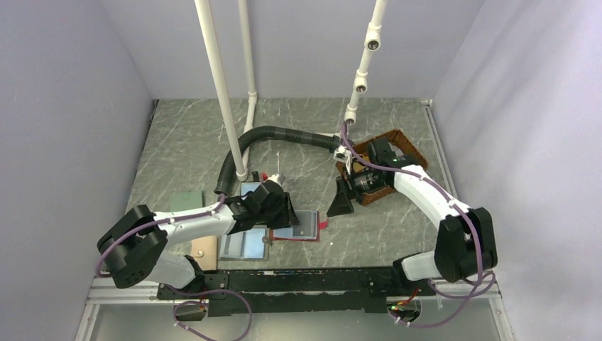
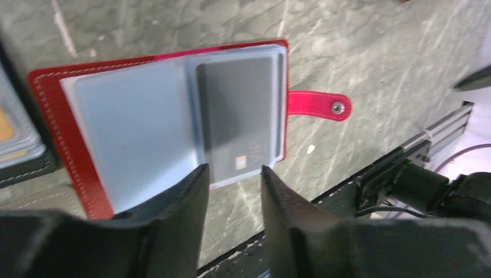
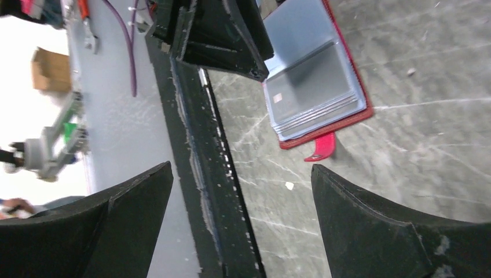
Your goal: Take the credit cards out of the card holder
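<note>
An open red card holder [image 2: 58, 104] lies on the marble table with clear sleeves, the right one holding a grey card [image 2: 234, 116] marked VIP; its strap [image 2: 312, 104] points right. My left gripper is just above it, part open, with nothing seen between its fingers. My right gripper stands to the right of the holder in the top view, fingers apart and empty, facing it.
Other card holders [image 1: 242, 245] lie left of the red one, with a tan one [image 1: 204, 252] and a green one [image 1: 186, 200]. A wicker basket [image 1: 413, 149] is at the back right. A black hose curves behind. Table right of the holder is clear.
</note>
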